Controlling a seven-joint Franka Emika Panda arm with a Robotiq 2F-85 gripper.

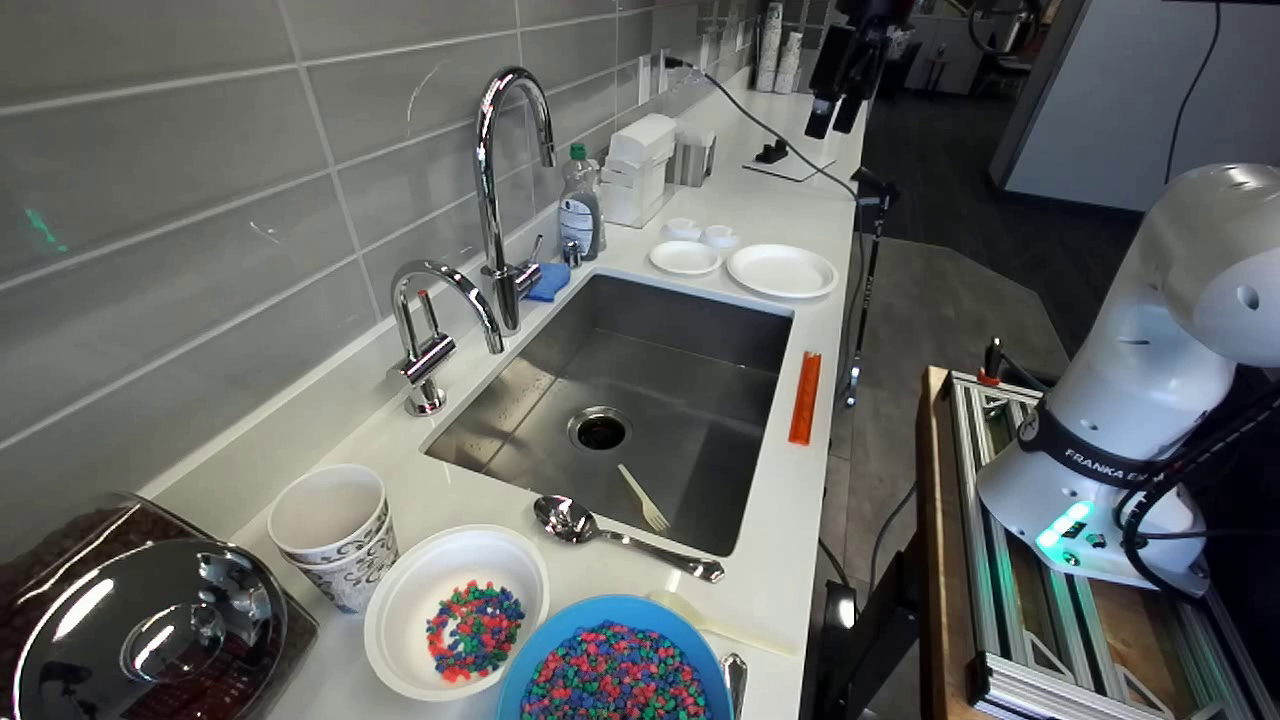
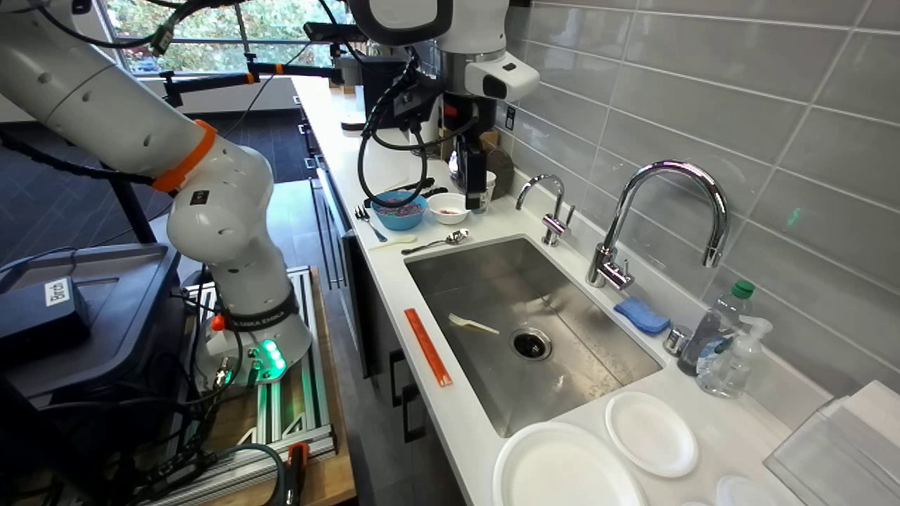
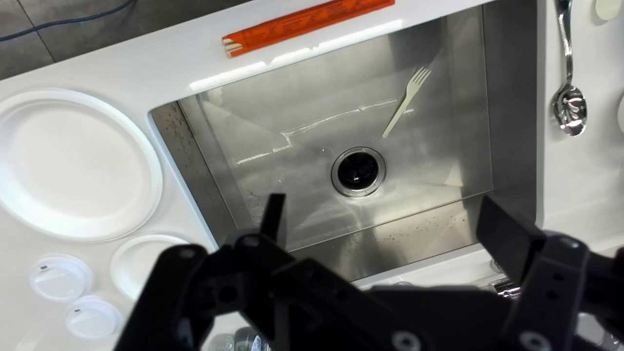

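My gripper stands open high above the sink, nothing between its fingers. In exterior view 1 the gripper (image 1: pixel 835 118) shows at the top right, its two fingers apart. A pale fork (image 3: pixel 404 104) lies in the steel sink (image 3: pixel 316 169) beside the drain (image 3: pixel 358 170). An orange chopstick packet (image 1: pixel 806 398) rests on the counter along the sink's edge. At the sink's near end in that view lies a metal spoon (image 1: pixel 624 540). Beyond it stand a white bowl (image 1: pixel 396 600) and a blue bowl (image 1: pixel 516 690), both holding small coloured pieces.
White plates (image 2: pixel 561 472) occupy the counter at one end of the sink. Two chrome faucets (image 2: pixel 612 228) rise along the wall side, with a blue sponge (image 2: pixel 643 315) and soap bottles (image 2: pixel 717 325) nearby. Patterned cups (image 1: pixel 348 576) stand by the white bowl.
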